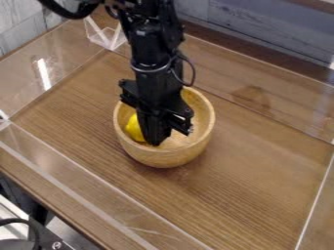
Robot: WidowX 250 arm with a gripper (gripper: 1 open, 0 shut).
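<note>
A black gripper (154,119) reaches down from the top into a round wooden bowl (189,146) at the middle of the table. A yellow object (133,126) lies in the bowl at its left side, partly hidden behind the gripper. The fingertips are inside the bowl beside it; whether they grip it is hard to see.
The wooden table (248,176) is clear to the right and front. A clear plastic object (105,29) stands at the back left. A pale wall runs along the back, and a black cable lies at the lower left.
</note>
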